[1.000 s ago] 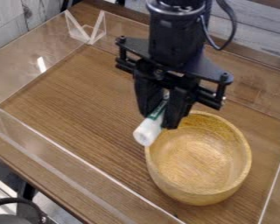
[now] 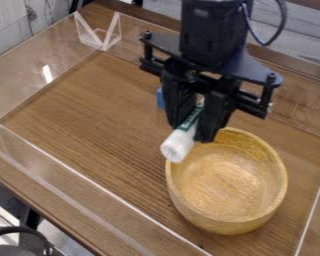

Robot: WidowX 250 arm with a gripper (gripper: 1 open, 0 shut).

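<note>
My black gripper (image 2: 198,108) hangs over the middle of the table, shut on a white cylindrical object with a green part (image 2: 183,138), held tilted at the left edge of a round, pale wooden bowl (image 2: 230,190). A blue object (image 2: 160,98) is partly hidden behind the gripper.
The wooden table (image 2: 69,120) is clear on the left. Clear plastic walls line its left and front-left edges, and a small clear bracket stands at the top left. The back is bordered by a light rim.
My gripper and the held white object have shifted slightly up and to the right, turning a little. The blue object now shows behind the gripper.
</note>
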